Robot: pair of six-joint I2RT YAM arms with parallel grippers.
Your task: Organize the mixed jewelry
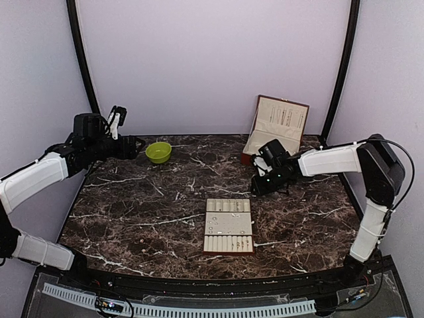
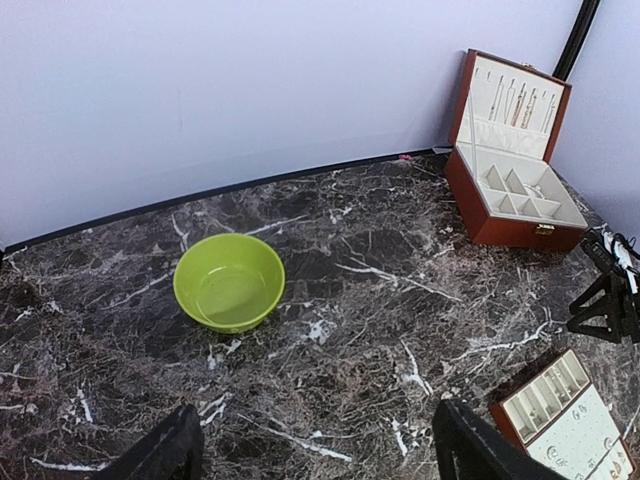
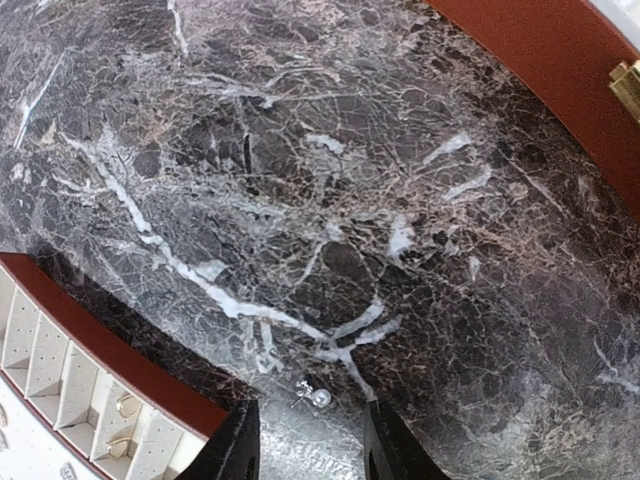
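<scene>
A flat tray (image 1: 228, 224) with pale lining and red-brown sides lies at the table's front middle, holding rings and other small pieces. Behind it stands an open jewelry box (image 2: 515, 205), with several chains (image 2: 520, 103) hanging inside its lid. In the right wrist view a small shiny piece (image 3: 319, 397), perhaps a stud, lies on the table beside the tray. My right gripper is open above the table, its fingertips framing that piece in the picture without touching it visibly. Off at the left, my open left gripper has nothing between its fingers.
A green bowl (image 2: 229, 283) stands at the back left, near the left gripper; it looks empty. Between bowl and box the dark marble table (image 1: 199, 169) is clear. Tiny specks lie on the left front of the table, too small to make out.
</scene>
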